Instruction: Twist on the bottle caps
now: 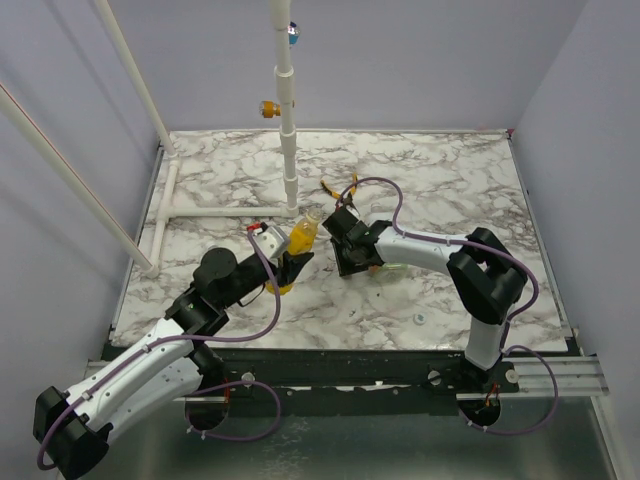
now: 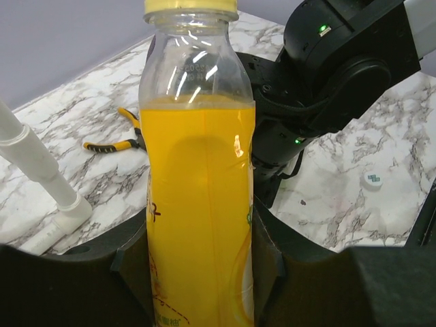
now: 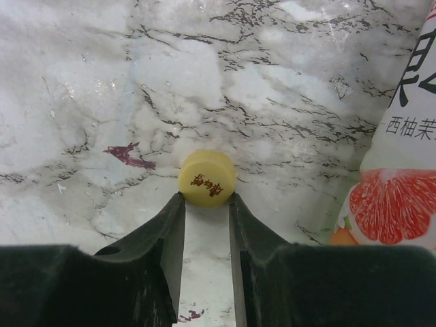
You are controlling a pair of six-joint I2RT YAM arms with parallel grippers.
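Observation:
My left gripper is shut on a yellow juice bottle (image 1: pixel 302 235), held tilted above the table; in the left wrist view its neck has a yellow band at the top, cut off by the frame. My right gripper is low over the table (image 3: pixel 102 88), part open, its fingertips at a small round yellow cap (image 3: pixel 208 176); whether they grip it I cannot tell. Beside them lies another bottle (image 3: pixel 398 191) with a white, fruit-printed label.
Pliers (image 1: pixel 330 188) lie at the back middle. A white pipe frame (image 1: pixel 230 212) stands at the left. A small white round piece (image 2: pixel 372 179) lies on the front right of the table, where there is free room.

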